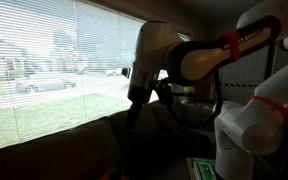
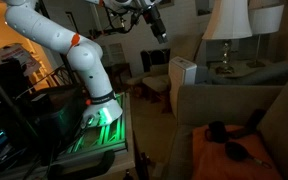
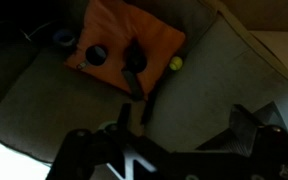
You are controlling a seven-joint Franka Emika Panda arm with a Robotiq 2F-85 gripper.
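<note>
My gripper hangs high above a grey couch (image 3: pixel 59 105), its two dark fingers spread wide at the bottom of the wrist view with nothing visible between them. On the couch seat lies an orange cloth (image 3: pixel 106 22). A dark round thing (image 3: pixel 96 54) and a long black object (image 3: pixel 134 68) rest on the cloth, the latter reaching past its edge. Just off the cloth sits a small yellow ball (image 3: pixel 176 63). In the second exterior view the orange cloth (image 2: pixel 209 162) is at the lower right, well apart from the gripper (image 2: pixel 161 36).
A white box-like thing (image 2: pixel 182 72) stands by the couch's back, with lamps (image 2: pixel 229 22) behind it. In the first exterior view, a window with blinds (image 1: pixel 44 70) fills the left side. The room is dim, and fine detail is lost.
</note>
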